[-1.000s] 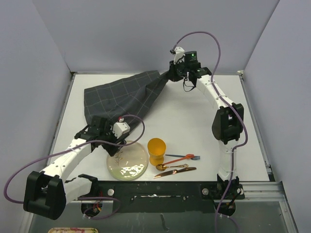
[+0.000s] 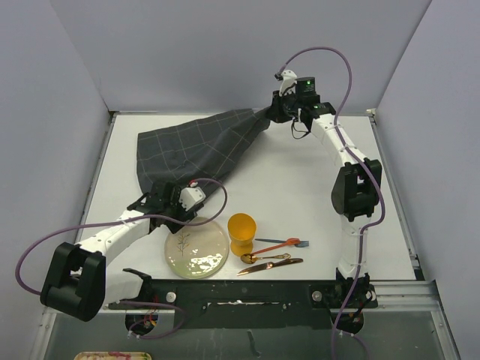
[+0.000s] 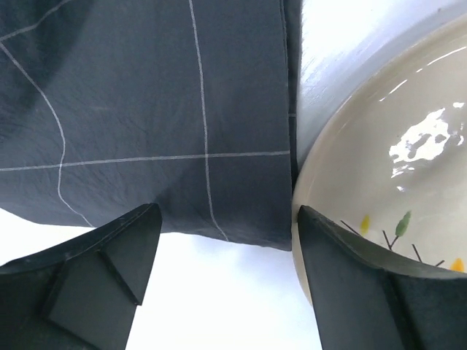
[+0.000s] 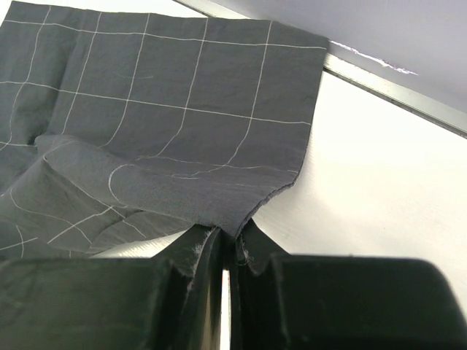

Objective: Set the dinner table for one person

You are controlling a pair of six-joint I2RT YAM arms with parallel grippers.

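A dark grey cloth with thin white lines (image 2: 199, 146) is spread over the table's left half. Its far right corner is lifted, with my right gripper shut on it; the fabric runs in folds down from the fingers. My left gripper stands open at the cloth's near edge, whose corner (image 3: 255, 211) shows between the parted fingers. The right finger of this gripper touches or overlaps the rim of the beige plate (image 2: 196, 259). To the plate's right are a yellow cup (image 2: 241, 229), a fork (image 2: 302, 244), a gold spoon (image 2: 281, 256) and a knife (image 2: 270, 265).
An orange-red utensil (image 2: 281, 244) lies across the fork. Bare white tabletop (image 2: 300, 187) stretches over the middle and right. Grey walls (image 2: 187, 52) close off the back and sides. A patterned tray (image 2: 112, 355) shows at the bottom edge.
The cloth has slid a little to the right, along with my right gripper holding its corner. My left arm has also shifted slightly right. Plate, cup and cutlery are where they were.
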